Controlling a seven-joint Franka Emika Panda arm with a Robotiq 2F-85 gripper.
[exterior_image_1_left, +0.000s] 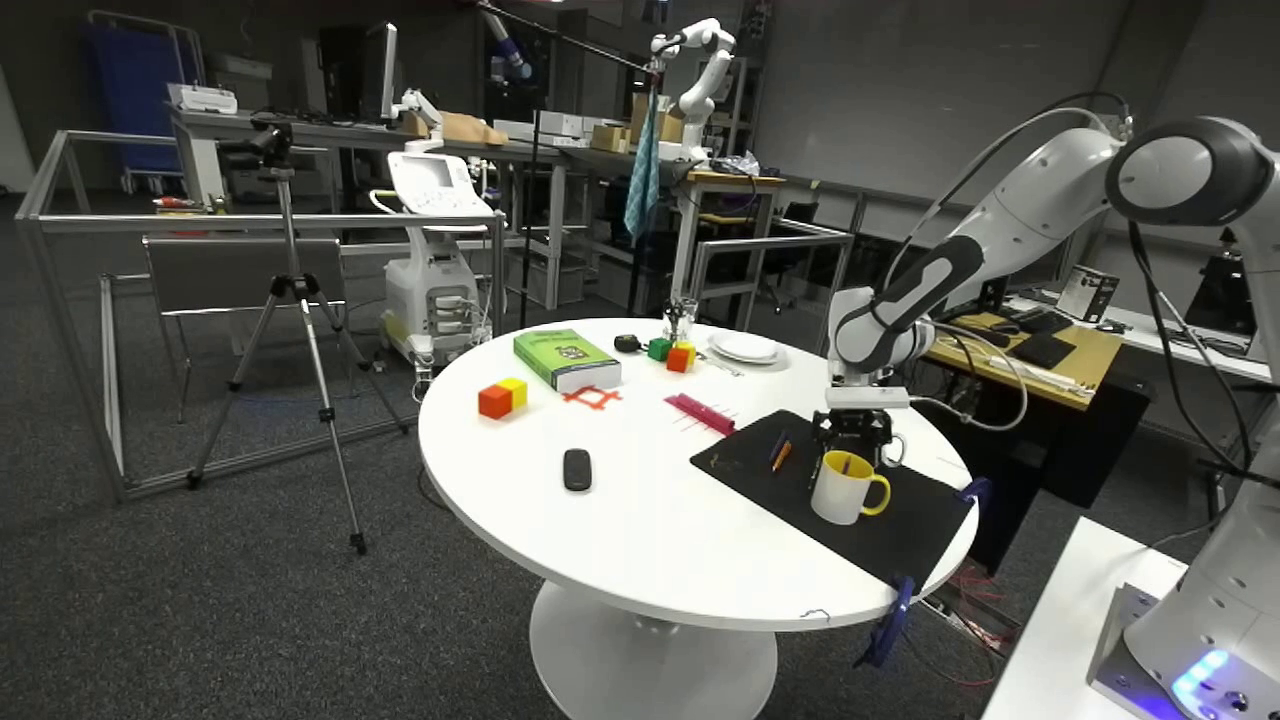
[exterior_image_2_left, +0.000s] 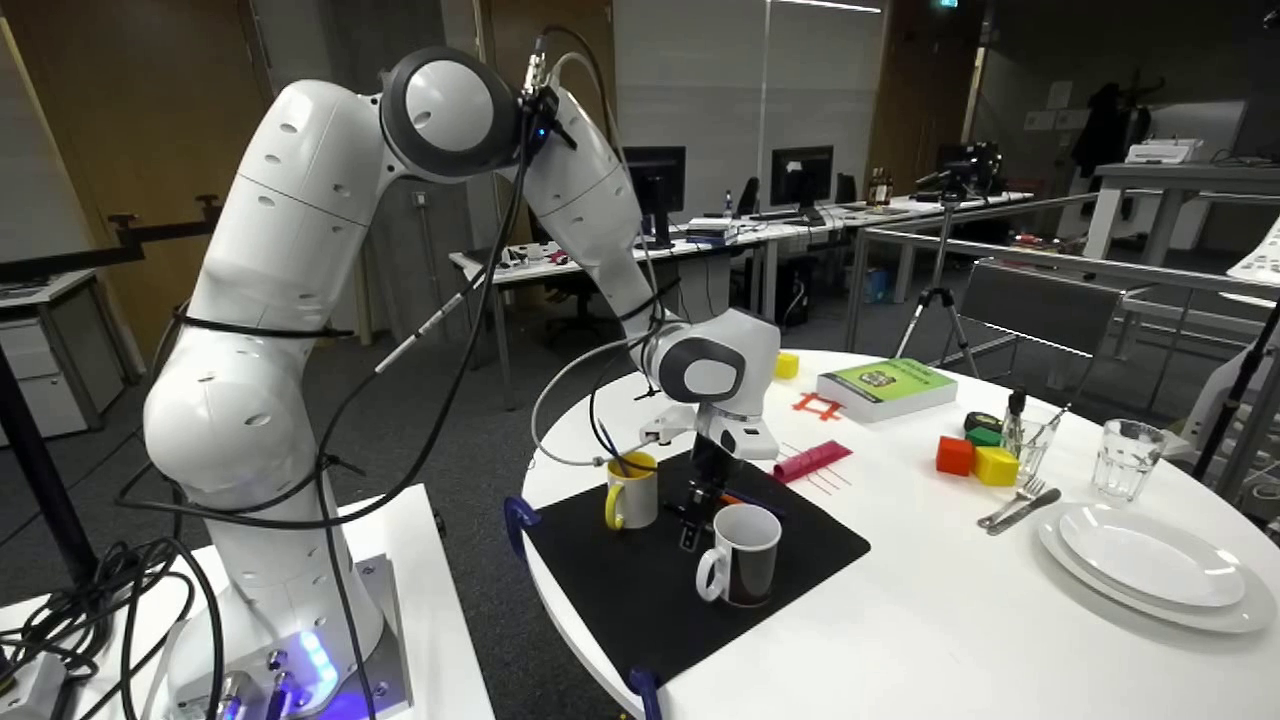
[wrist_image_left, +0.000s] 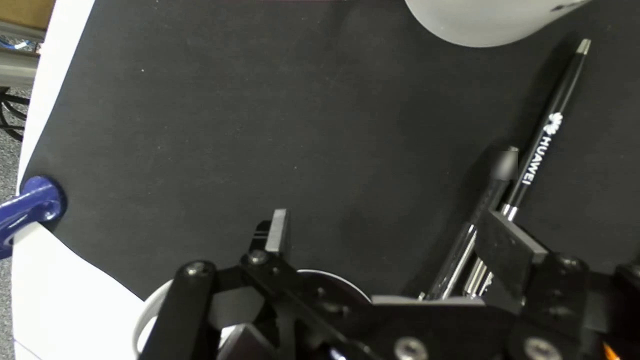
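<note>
My gripper is open just over the black mat (wrist_image_left: 240, 138), nothing visibly held between its fingers. In the wrist view, a black HUAWEI pen (wrist_image_left: 543, 144) and a second dark pen (wrist_image_left: 492, 192) lie side by side, partly hidden by the right finger (wrist_image_left: 510, 252). Whether that finger touches them, I cannot tell. A white mug with a yellow handle (exterior_image_2_left: 632, 498) stands upright on the mat. Closer to exterior view 2 stands a white-and-grey mug (exterior_image_2_left: 753, 564), beside the gripper; the gripper mostly covers it in the wrist view.
Blue clamps (exterior_image_1_left: 885, 624) grip the table edge at the mat. Beyond the mat lie a pink strip (exterior_image_1_left: 705, 414), a green book (exterior_image_1_left: 567, 360), coloured blocks (exterior_image_1_left: 501, 398), a black oblong object (exterior_image_1_left: 577, 469) and plates (exterior_image_2_left: 1152, 564). The table's front left is mostly bare in exterior view 1.
</note>
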